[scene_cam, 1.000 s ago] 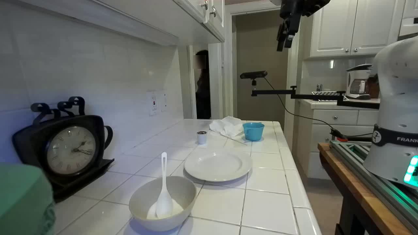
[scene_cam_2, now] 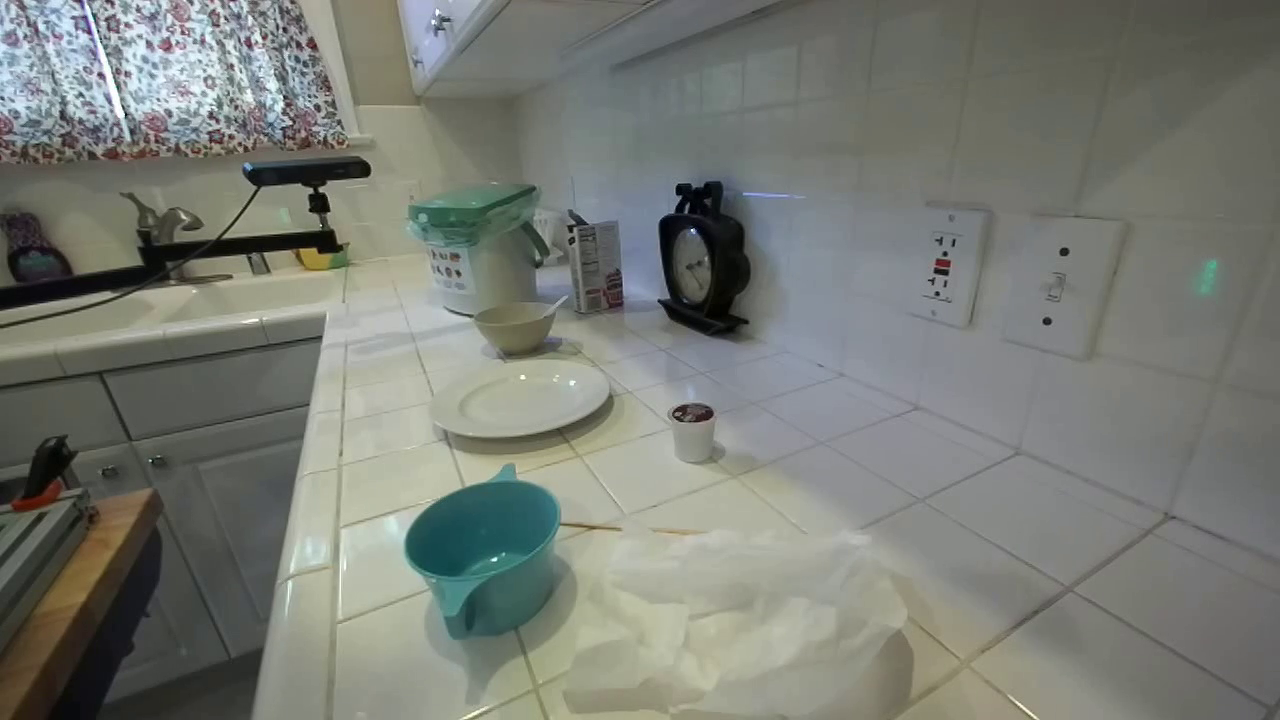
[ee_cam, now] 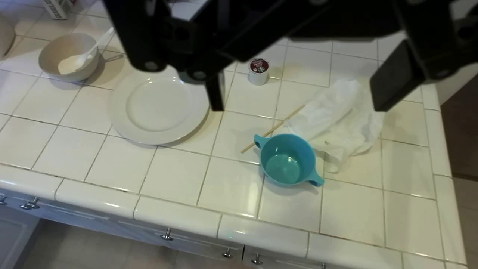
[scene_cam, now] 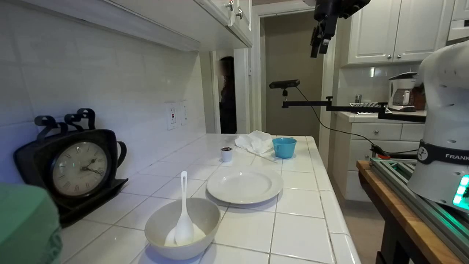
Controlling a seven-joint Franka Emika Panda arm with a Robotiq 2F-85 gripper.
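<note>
High above the counter, my gripper is open, and its black fingers stand wide apart with nothing between them. Below it in the wrist view are a teal two-handled cup (ee_cam: 286, 159), a thin wooden stick (ee_cam: 273, 129) and a crumpled white paper towel (ee_cam: 343, 121). A small white pod with a dark red lid (ee_cam: 258, 71) stands upright farther back. To the left lies an empty white plate (ee_cam: 154, 107). Beyond the plate, a beige bowl (ee_cam: 49, 60) holds something white, with a white spoon (scene_cam: 184, 224) leaning in it.
A black clock (scene_cam: 79, 169) stands against the tiled wall. Near the bowl are a green-lidded bin (scene_cam_2: 480, 258) and a box (scene_cam_2: 596, 266). Cabinets (scene_cam: 228, 26) overhang the counter's wall side. A camera arm (scene_cam: 354, 107) reaches across. Bare tiles line the front edge.
</note>
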